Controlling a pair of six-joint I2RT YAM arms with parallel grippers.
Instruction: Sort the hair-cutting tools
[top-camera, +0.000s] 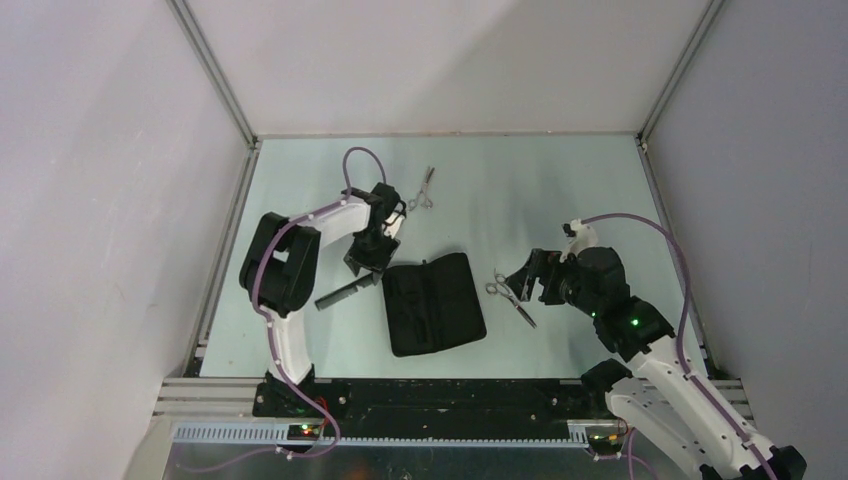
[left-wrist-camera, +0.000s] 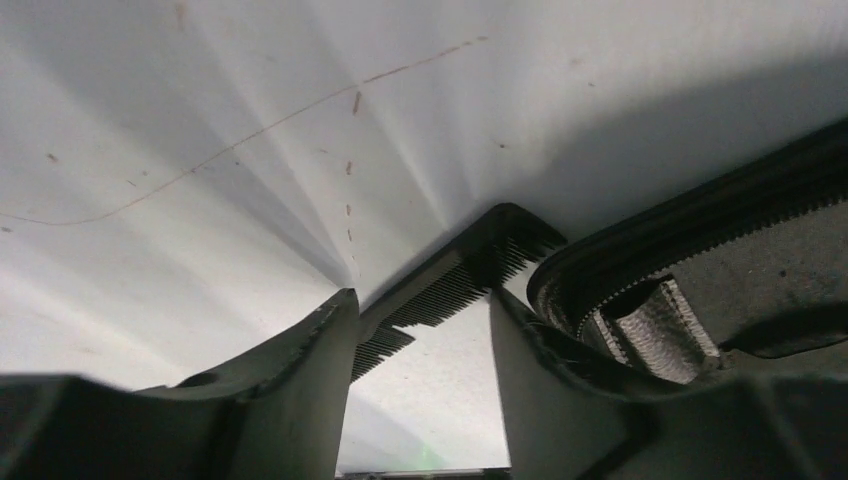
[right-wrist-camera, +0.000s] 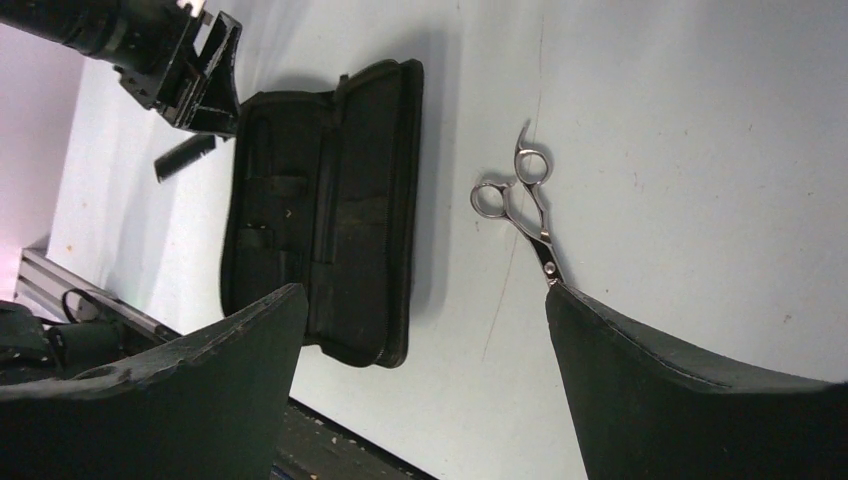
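Note:
A black comb (left-wrist-camera: 450, 285) lies on the table beside the open black zip case (top-camera: 434, 305), its end close to the case's corner. My left gripper is low over the comb, fingers apart on either side of it in the left wrist view. The silver scissors (right-wrist-camera: 540, 245) lie right of the case, below my right gripper, which stands open with nothing between its fingers. A second pair of silver scissors (top-camera: 424, 192) lies at the back, behind the left arm.
The white table (top-camera: 540, 180) is clear at the back right. Walls and metal rails border the work area.

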